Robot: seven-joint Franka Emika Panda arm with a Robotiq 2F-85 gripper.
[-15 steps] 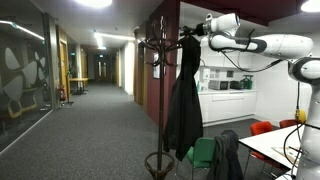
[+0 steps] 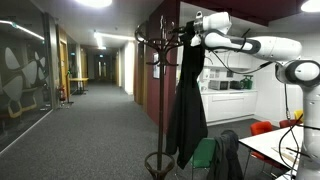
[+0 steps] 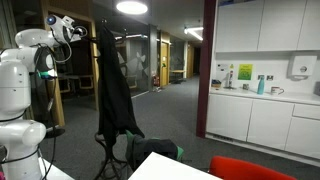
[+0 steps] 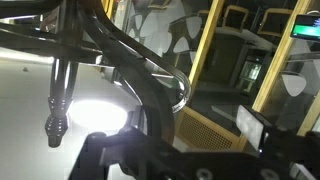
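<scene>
A long black garment hangs at the right side of the dark coat stand, just below its hooks. My gripper is at the top of the garment, close to the hooks; contact there is too small to make out. In exterior view 2 the garment hangs full length beside the stand, below and right of my arm. Curved hooks of the stand fill the upper left of the wrist view, close to my open gripper. No cloth shows between its fingers there.
A green chair and a dark item stand near the foot of the coat stand. A white table and red chairs are to the right. Carpet on the left is clear.
My gripper and the upper arm links have shifted slightly left toward the stand. The garment's upper part has shifted a little with them, while its lower end has swung slightly right.
</scene>
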